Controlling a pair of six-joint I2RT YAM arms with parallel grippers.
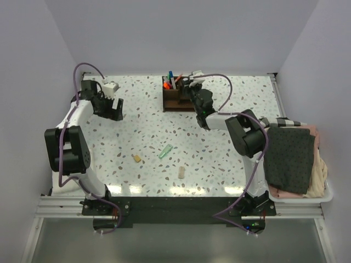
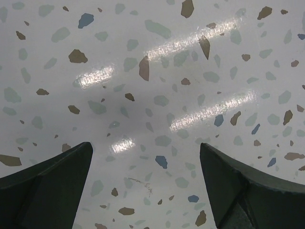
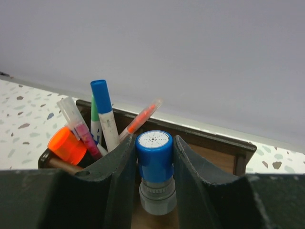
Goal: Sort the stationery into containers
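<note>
My right gripper is shut on a blue-topped cylinder (image 3: pixel 154 149) with a grey lower part, held at the dark wooden organizer (image 1: pixel 170 108). In the organizer's left part stand a blue-capped marker (image 3: pixel 108 125), an orange-capped item (image 3: pixel 66 145), a green pen and several other pens. My left gripper is open above bare table at the left, nothing between its fingers. On the table lie a green item (image 1: pixel 165 151), a yellow block (image 1: pixel 137 158) and a pale block (image 1: pixel 181 172).
A white bin of folded cloths (image 1: pixel 288 161) stands at the right edge. The centre of the table (image 1: pixel 137 126) is mostly clear apart from the small loose items. Walls close in the back and both sides.
</note>
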